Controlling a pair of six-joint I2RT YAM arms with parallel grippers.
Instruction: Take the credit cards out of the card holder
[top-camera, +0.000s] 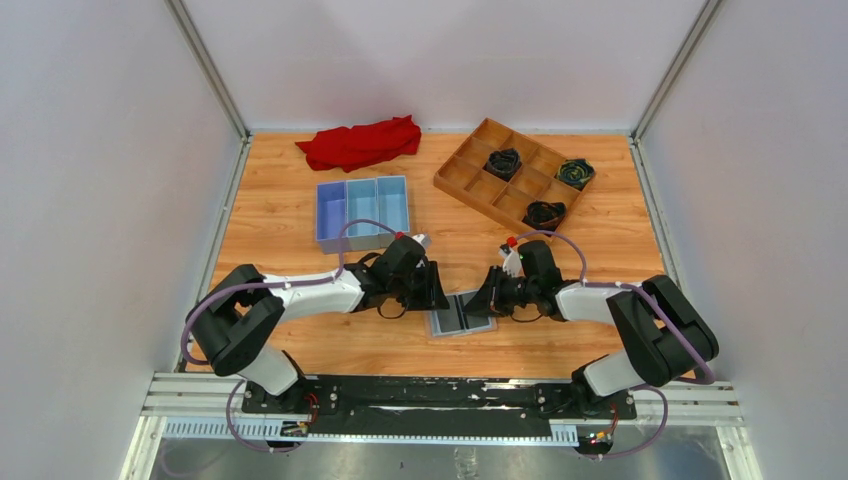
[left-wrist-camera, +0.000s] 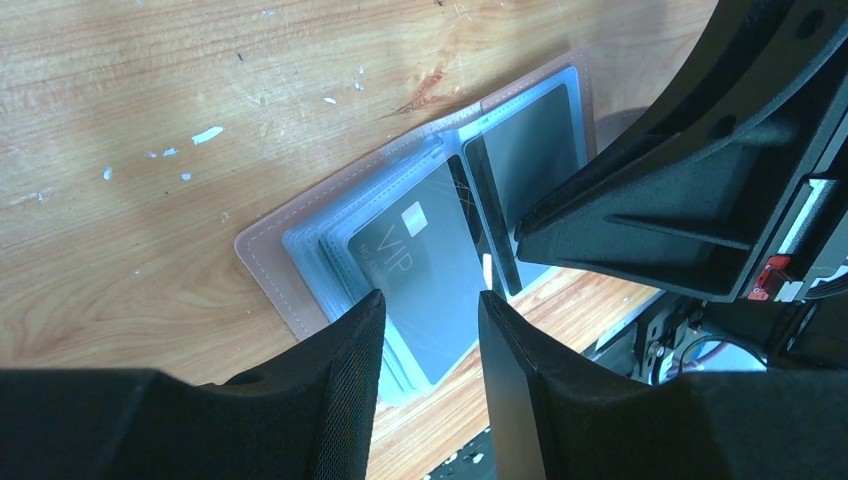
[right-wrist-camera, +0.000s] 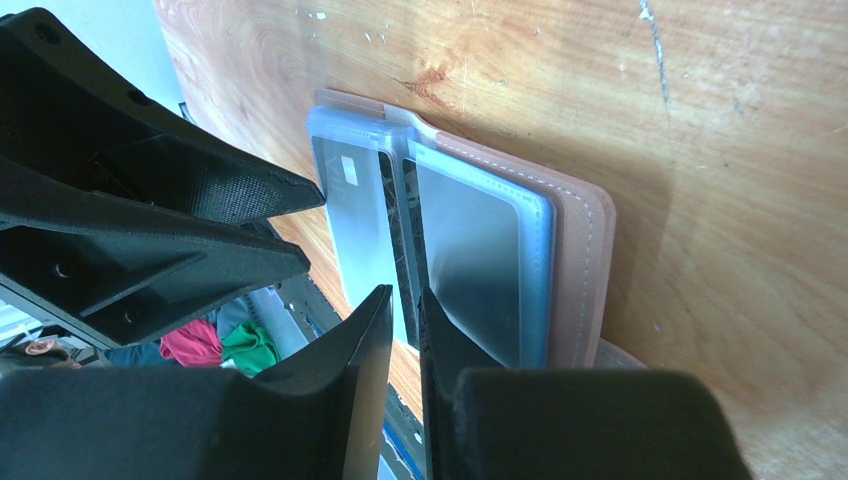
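The card holder (top-camera: 463, 328) lies spread out on the table between the two arms, with a pinkish cover (left-wrist-camera: 262, 248) and clear bluish sleeves. On its left half a dark card marked VIP (left-wrist-camera: 425, 265) shows under the plastic. A second dark card (right-wrist-camera: 475, 240) is in the sleeve on the right half. My left gripper is over the left half, open, its fingers apart with no card visible between them. Over the middle strip is my right gripper, open by only a narrow gap. I see nothing held there; whether its tips touch the plastic is unclear.
Behind the left arm stands a blue divided box (top-camera: 362, 243). A wooden compartment tray (top-camera: 468, 202) with several dark rolled items sits at the back right. A red cloth (top-camera: 362, 146) lies at the back left. The two grippers are close together.
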